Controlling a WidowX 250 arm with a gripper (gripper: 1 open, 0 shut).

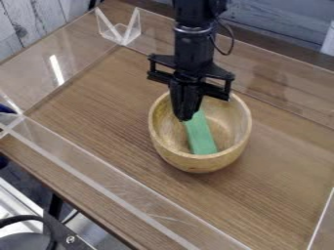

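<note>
A cream-coloured bowl (229,145) sits on the wooden table, with a green oblong object (201,140) lying inside it, partly hidden at its back end by the gripper. My black gripper (185,108) hangs over the back of the bowl, fingers pointing down near the green object's back end. The fingers are close together and look shut; whether they touch the object cannot be told.
Bare table (92,117) spreads to the left and front right. A clear plastic piece (120,27) stands at the back left. A black coiled part (33,237) is at the bottom left corner.
</note>
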